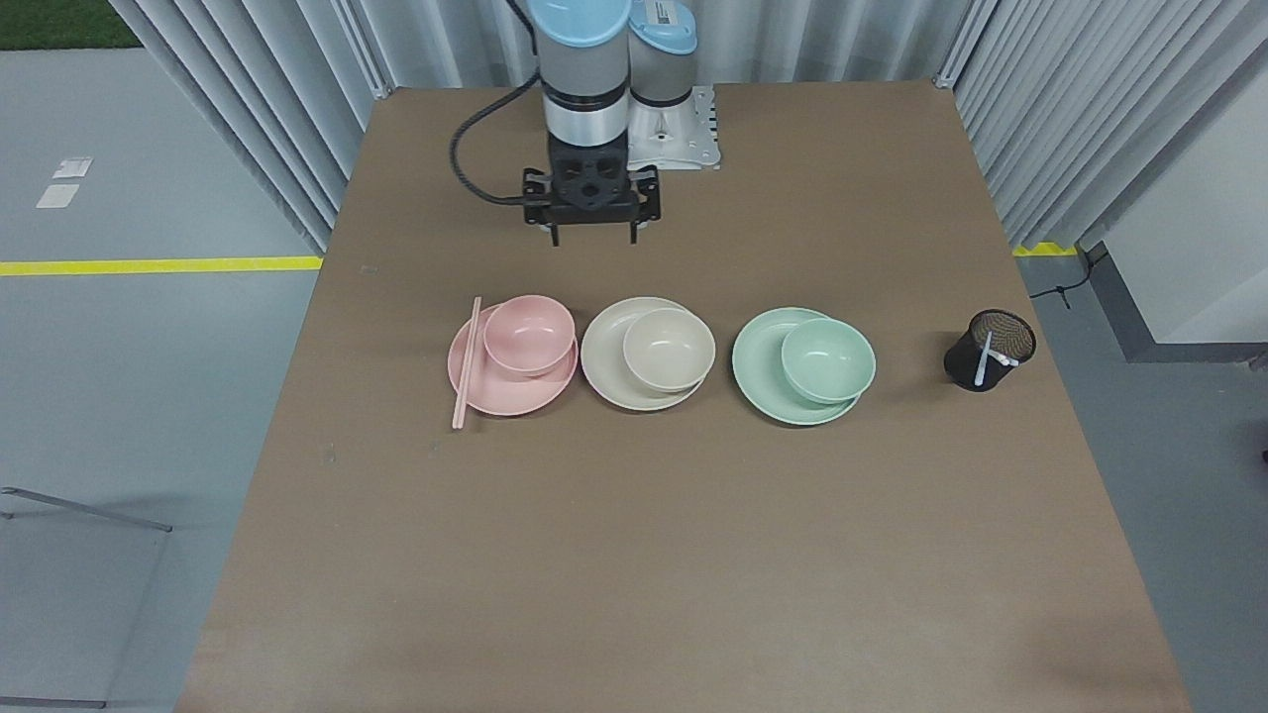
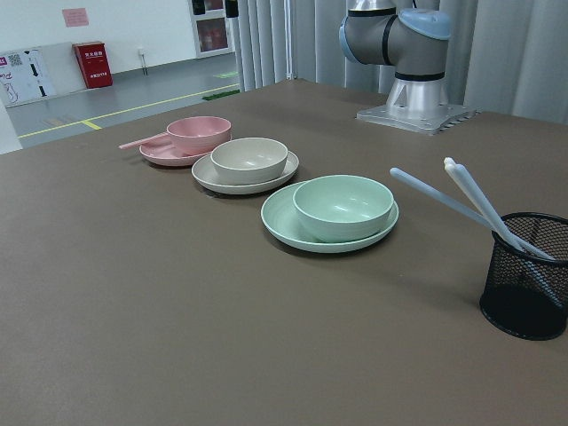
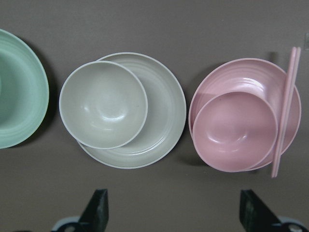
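Observation:
My gripper [image 1: 593,233] hangs open and empty over the back middle of the table, behind the dishes; its two fingers frame the bottom of the wrist view. Three plate-and-bowl sets stand in a row: a pink bowl [image 1: 530,333] on a pink plate [image 1: 514,396] with pink chopsticks [image 1: 469,362] across its side, a white bowl [image 1: 669,347] on a white plate [image 1: 606,347], and a green bowl [image 1: 828,358] on a green plate [image 1: 758,356].
A black mesh cup [image 2: 524,312] holding light sticks [image 2: 469,188] stands near the table's right edge in the front view. The front half of the table [image 1: 678,559] is bare.

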